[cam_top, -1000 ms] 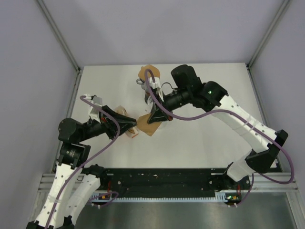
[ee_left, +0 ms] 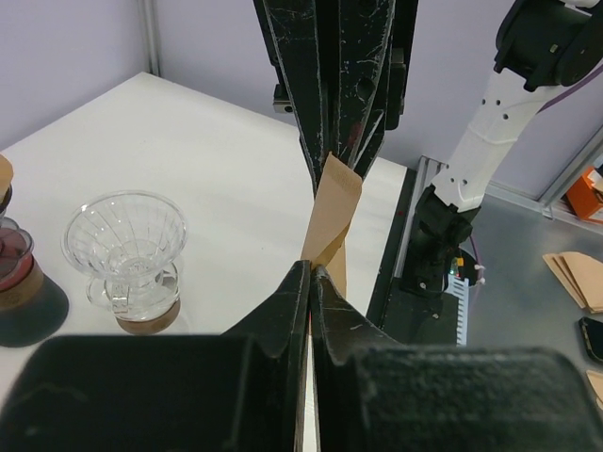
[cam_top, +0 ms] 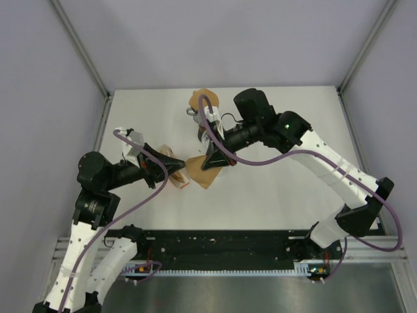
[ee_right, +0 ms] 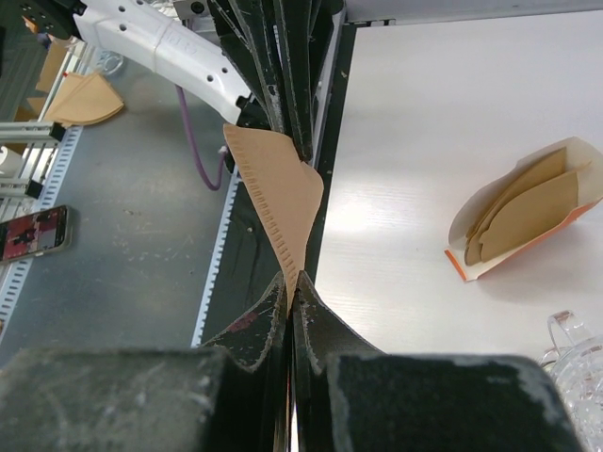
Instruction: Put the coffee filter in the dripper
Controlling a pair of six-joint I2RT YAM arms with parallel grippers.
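Observation:
A tan paper filter (cam_top: 205,173) hangs between the two grippers. My right gripper is shut on it, the paper rising from between the fingertips. My left gripper is shut at the filter's other side; in the right wrist view its fingers touch the filter's edge. The clear dripper (ee_left: 125,240) stands on a brown-based holder left of the filter in the left wrist view, and shows at the lower right corner in the right wrist view.
An open packet of filters (ee_right: 523,212) lies on the white table (cam_top: 273,195). A dark pot with a brown top (ee_left: 28,301) stands beside the dripper. The table's right side is clear.
My left gripper has shifted slightly toward the back, its arm a little higher in the top view. The right arm has hardly moved.

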